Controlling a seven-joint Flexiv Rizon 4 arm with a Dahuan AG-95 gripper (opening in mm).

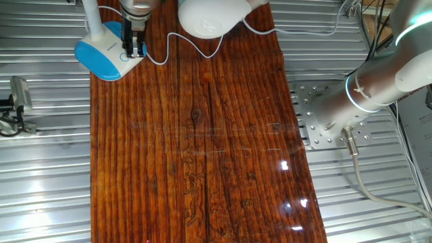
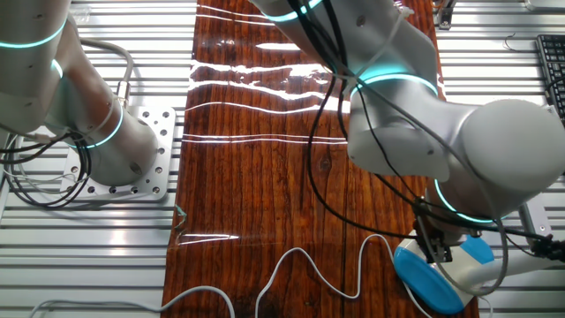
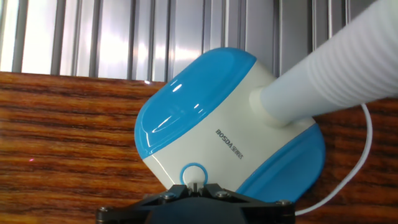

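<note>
A white lamp base with glossy blue sides [image 3: 233, 134] stands at the edge of the wooden table, its ribbed white neck [image 3: 333, 65] rising to the upper right in the wrist view. On its white top, near the front, is a round button with a blue ring [image 3: 194, 171]. My gripper is shut, its fingertips together with nothing visible between them. They overlap the lower edge of the button in this view; whether they touch it, I cannot tell. From exterior view 1, the gripper [image 1: 136, 54] appears over the lamp base [image 1: 108, 54], beside the button.
A white cable [image 1: 192, 42] curves over the table near the lamp. Most of the wooden tabletop [image 1: 202, 148] is bare. Slatted metal [image 1: 44, 175] lies on both sides, and the arm's base [image 1: 344, 108] is bolted at the right.
</note>
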